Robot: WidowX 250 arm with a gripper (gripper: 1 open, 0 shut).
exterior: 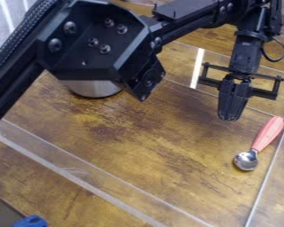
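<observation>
My black gripper (231,108) points down over the right part of the wooden table, its fingertips shut with nothing visible between them. Below and to the right of it lies a spoon (245,159) with a metal bowl and a pink handle (269,133), apart from the fingers. A metal pot (95,88) stands at the upper left, partly hidden behind the arm.
Pale tape strips run across the table, along the lower left and the right side. A small blue object (31,221) sits at the bottom-left corner. The middle and lower table are otherwise clear.
</observation>
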